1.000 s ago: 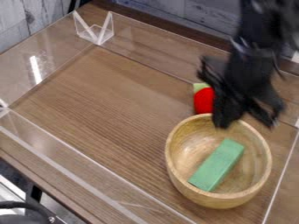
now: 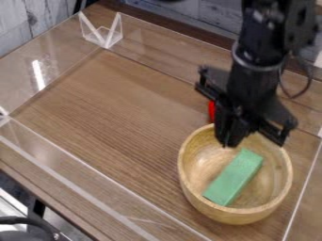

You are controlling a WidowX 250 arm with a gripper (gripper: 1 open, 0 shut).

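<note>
A tan round bowl (image 2: 204, 193) sits at the lower right of the wooden table, with a green block (image 2: 233, 179) lying in it. The dark gripper (image 2: 242, 113) is over the bowl's far side; whether its fingers are open or shut is unclear. A small red object (image 2: 213, 110) shows behind it, mostly hidden by the gripper.
The wooden table (image 2: 101, 132) is clear on the left and middle. A clear stand (image 2: 101, 28) stands at the back left.
The gripper has shifted left and now covers more of the red object. The bowl and green block appear unmoved.
</note>
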